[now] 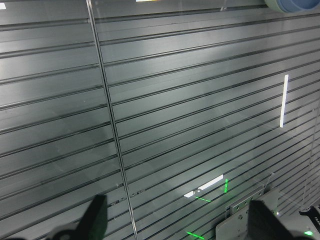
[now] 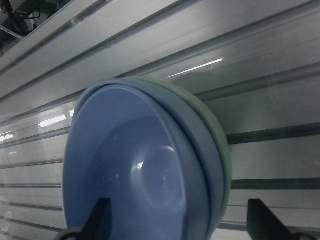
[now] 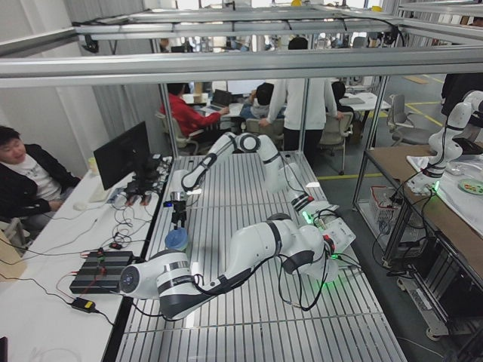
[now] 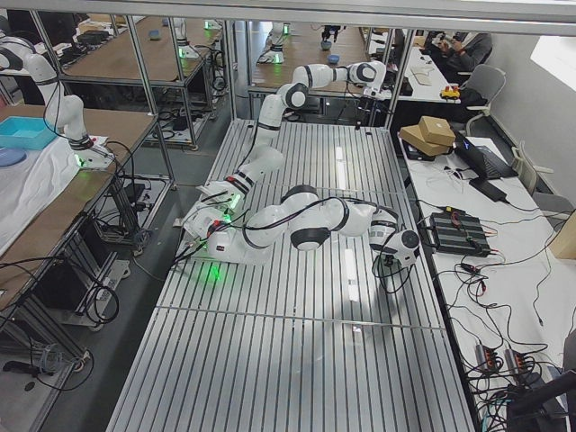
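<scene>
A stack of nested bowls (image 3: 176, 240), blue with a green outer one, stands on the slatted metal table (image 4: 279, 378). My right gripper (image 3: 179, 220) is low at the bowls; in the right wrist view its open fingers straddle the near part of the blue bowl (image 2: 120, 165), with its rim between them. My left gripper (image 4: 364, 112) is raised away from them, open over bare slats in the left wrist view, where the bowls (image 1: 292, 5) show at the top right corner.
A white side desk (image 3: 45, 317) with monitor, black boxes and cables runs along one edge. The arm bases sit at the opposite edge. Another arm (image 3: 445, 143) stands on a neighbouring bench. Most of the slatted surface is clear.
</scene>
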